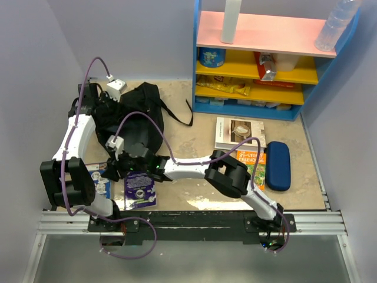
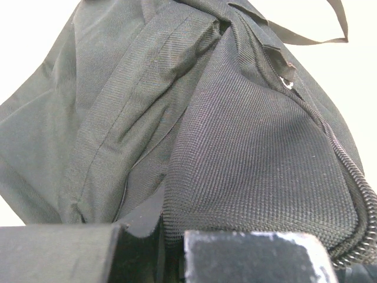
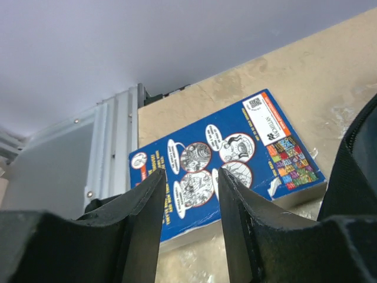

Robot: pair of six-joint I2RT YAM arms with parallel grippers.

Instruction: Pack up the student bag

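A black backpack [image 1: 150,106] lies at the back left, its fabric and zipper filling the left wrist view. My left gripper [image 1: 109,97] is shut on the bag's fabric [image 2: 247,147]. My right gripper [image 1: 112,171] hangs over the blue sticker book [image 3: 224,159] at the front left, fingers part open with nothing seen between them. A purple book [image 1: 139,191] lies beside it, partly under the arm.
At the right lie a coffee-cover book [image 1: 238,132], an orange book [image 1: 252,180] and a navy case [image 1: 278,165]. A shelf [image 1: 265,29] with snacks and a bottle [image 1: 333,26] stands at the back. The middle floor is fairly clear.
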